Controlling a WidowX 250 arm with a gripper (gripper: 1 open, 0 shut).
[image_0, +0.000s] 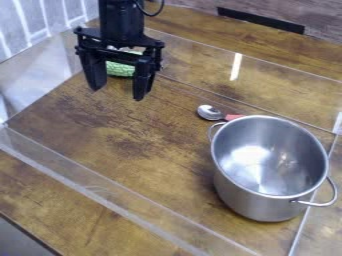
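My black gripper (118, 78) hangs at the upper left of the camera view, its fingers spread apart with nothing visible between them. Behind it is a green, bumpy object (123, 69), like a corn cob or similar, partly hidden by the gripper. A steel spoon (210, 112) with a red handle lies near the middle right, beside a large stainless pot (269, 178) with two side handles at the lower right.
A wooden table (114, 135) holds these objects, bordered by clear plastic edging. The left and middle of the surface in front of the gripper are bare. A grey wall panel stands at the upper left.
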